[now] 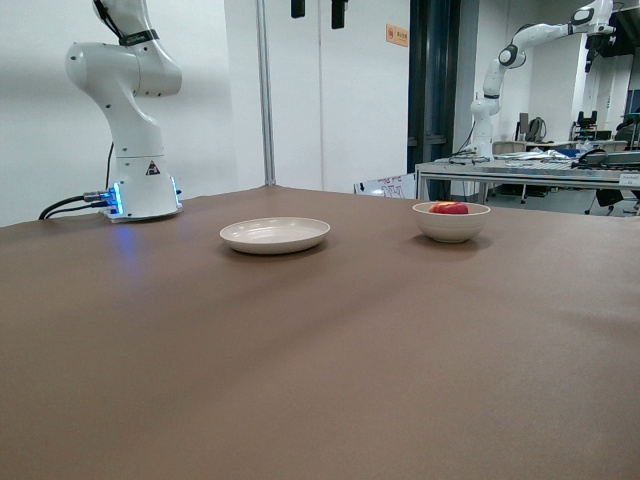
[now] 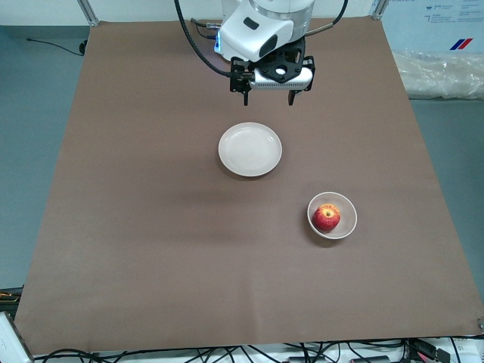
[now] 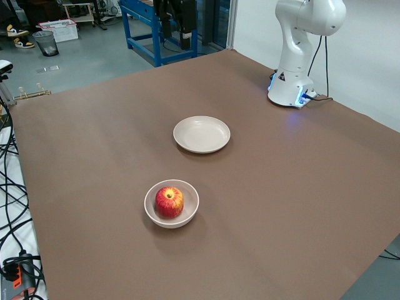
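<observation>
A red apple (image 2: pixel 327 217) (image 1: pixel 450 208) (image 3: pixel 169 202) sits in a small white bowl (image 2: pixel 345 228) (image 1: pixel 450 228) (image 3: pixel 187 212). A flat white plate (image 2: pixel 249 149) (image 1: pixel 274 235) (image 3: pixel 201 134) lies empty beside it. The gripper (image 2: pixel 268 99) is high at the back of the table, above and behind the plate, its two black fingers apart with nothing seen between them. In the top view only the dark fingertips (image 1: pixel 338 12) show at the upper edge.
The brown table (image 2: pixel 166 265) is otherwise clear. The robot's base (image 1: pixel 145 190) (image 3: pixel 290 87) stands at the back edge. Cables and equipment lie beyond the edge opposite the base.
</observation>
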